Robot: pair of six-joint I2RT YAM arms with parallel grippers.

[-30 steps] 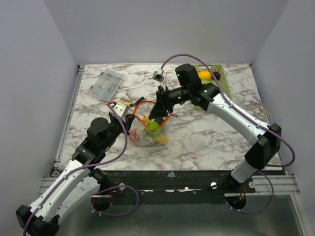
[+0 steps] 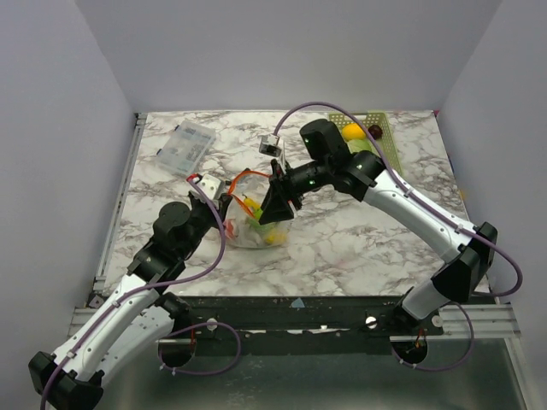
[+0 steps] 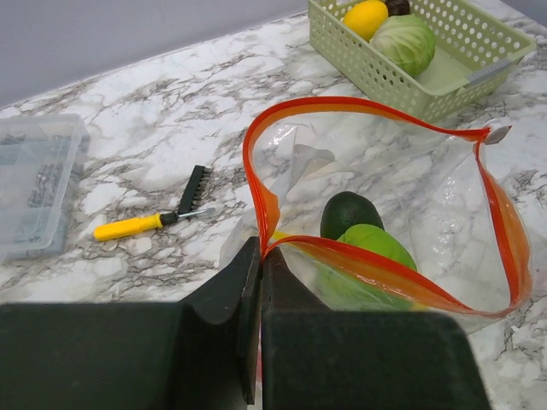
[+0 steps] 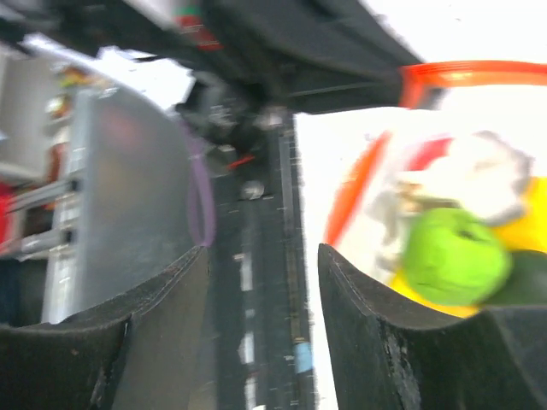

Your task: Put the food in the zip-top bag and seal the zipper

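The open zip bag (image 3: 385, 271) with orange zipper stands at the table's middle, holding a green round food (image 4: 453, 256), a dark avocado (image 3: 346, 213) and yellow and red pieces. My left gripper is shut on the bag's zipper edge at its left corner. My right gripper (image 2: 278, 209) is above the bag, blurred surroundings in its wrist view, fingers (image 4: 367, 350) apart with nothing seen between them.
A green basket (image 3: 461, 77) with cabbage, lemon and dark fruit stands at back right; a clear case (image 3: 26, 188) at back left; a screwdriver (image 3: 128, 226) and black bit holder lie behind the bag.
My right gripper dipped lower-left over the bag, and its arm has not since shifted back up and right. The left gripper holds its place at the bag's corner.
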